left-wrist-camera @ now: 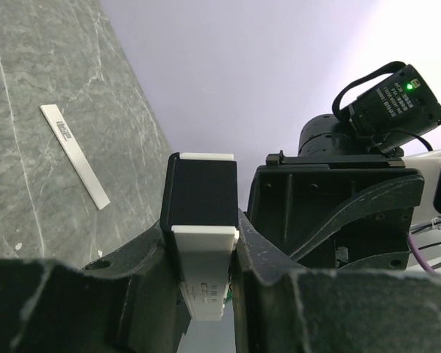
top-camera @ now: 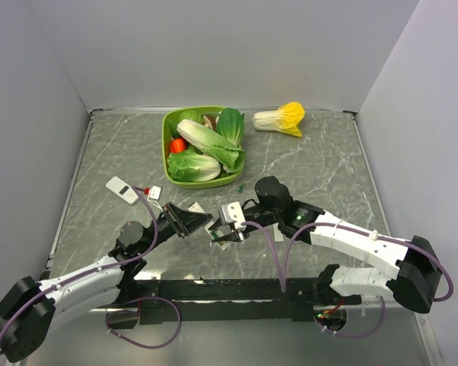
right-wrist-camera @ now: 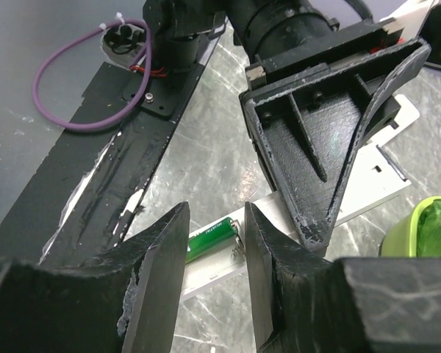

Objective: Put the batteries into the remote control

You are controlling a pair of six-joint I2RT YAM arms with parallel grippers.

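My left gripper [top-camera: 198,222] is shut on a white remote control [right-wrist-camera: 366,176], whose black end [left-wrist-camera: 202,193] faces the left wrist camera. In the right wrist view, the remote's compartment side faces up, and a green battery [right-wrist-camera: 212,240] lies at it, one end close to the metal spring contact [right-wrist-camera: 238,248]. My right gripper is partly open over the battery, its fingertips [right-wrist-camera: 178,218] apart. One finger hides the battery's other end, so how deep it sits cannot be told. A flat white strip [left-wrist-camera: 75,156], perhaps the cover, lies on the table.
A green basket [top-camera: 168,164] of vegetables stands behind the arms, with a yellow-topped cabbage [top-camera: 278,120] to its right. Another white handset [top-camera: 122,191] lies at the left. The two grippers are very close together. Bare table [top-camera: 320,183] shows at the right.
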